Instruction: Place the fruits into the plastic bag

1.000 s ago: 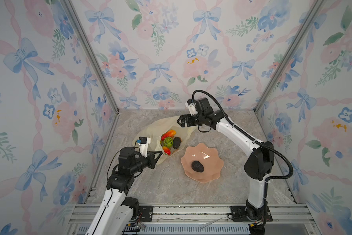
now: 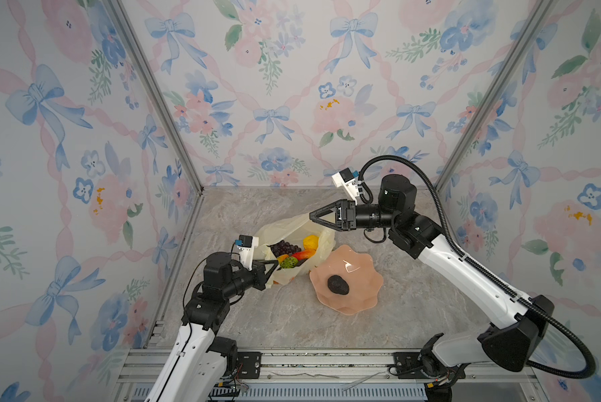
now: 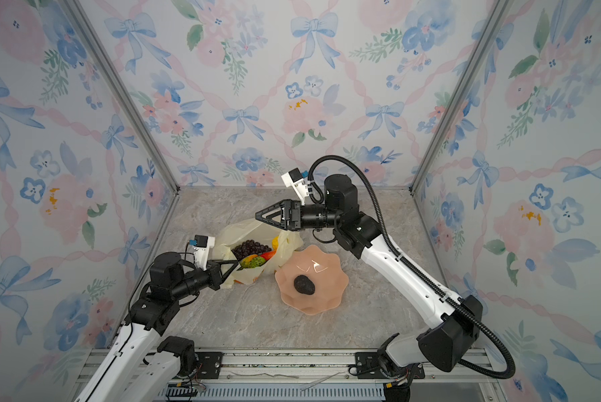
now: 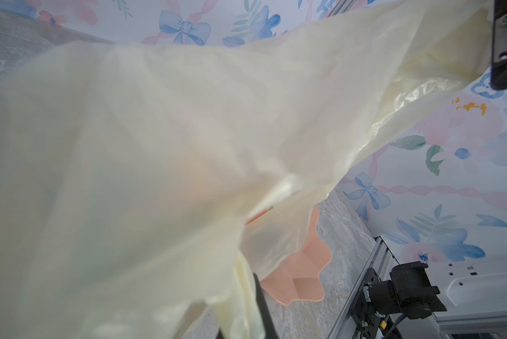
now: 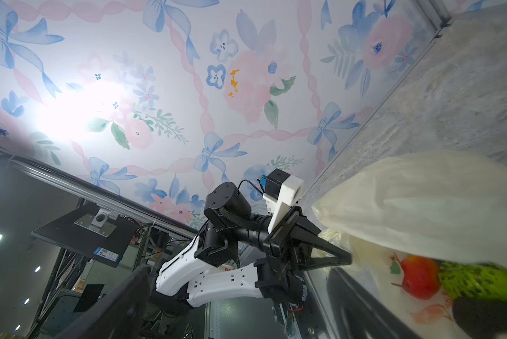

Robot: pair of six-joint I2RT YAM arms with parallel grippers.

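Observation:
The pale plastic bag [image 2: 283, 229] lies mid-table with its mouth spread. Inside are dark grapes [image 2: 285, 248], a yellow fruit [image 2: 310, 242], a red-orange one [image 2: 305, 255] and a green bumpy one [image 2: 289, 262]. In the right wrist view a red apple [image 5: 420, 276] and a dark fruit [image 5: 485, 316] also show in it. My left gripper [image 2: 277, 262] is shut on the bag's near edge, with film [image 4: 239, 305] pinched there. Above the bag's right side my right gripper [image 2: 313, 216] is open, its fingers blurred and apart in its wrist view; the raised bag edge runs up close to it.
A pink scalloped bowl [image 2: 364, 305] stands at the bag's right, holding one dark fruit [image 2: 337, 284]. Bare grey tabletop [image 2: 407, 315] lies around it. Patterned walls [image 2: 273, 100] close off the back and sides.
My right gripper has turned and moved slightly lower, its arm swinging out to the right. The bag has shifted shape: grapes and a yellow fruit show now. The left arm stays in place.

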